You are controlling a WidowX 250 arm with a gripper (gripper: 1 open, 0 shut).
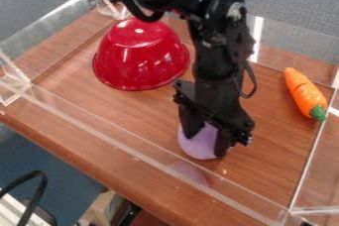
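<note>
The black gripper [209,129] reaches down to the wooden table, its fingers around a purple round object [197,145], which looks like an eggplant or similar item and is partly hidden behind them. Whether the fingers have closed firmly on it is hard to tell. To the upper left sits a shiny red upturned bowl [139,56]. An orange carrot [303,91] with a green top lies on the right.
Clear plastic walls border the wooden surface [106,131] on several sides. The area left of the gripper and below the bowl is bare wood. Cables and small items lie off the table at the lower left.
</note>
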